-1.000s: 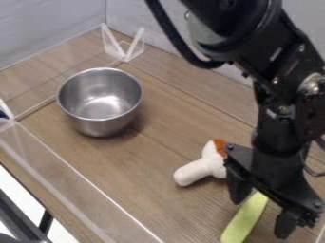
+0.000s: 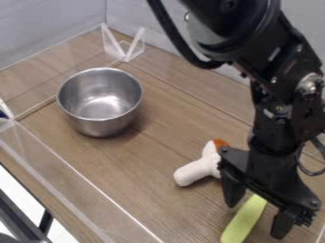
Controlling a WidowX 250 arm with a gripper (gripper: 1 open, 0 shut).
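My gripper (image 2: 264, 204) hangs open at the lower right, its dark fingers over a light yellow-green strip-like object (image 2: 241, 222) on the wooden table. Just left of the gripper lies a white object (image 2: 196, 169) with an orange part at its upper end, partly hidden behind the gripper.
A steel bowl (image 2: 99, 101) stands at the upper left. Pale walls (image 2: 170, 21) bound the table at the back. The table's middle (image 2: 114, 176) is clear, and a transparent V-shaped item (image 2: 122, 47) is at the back left corner.
The gripper has shifted slightly to the left. The objects on the table look unmoved.
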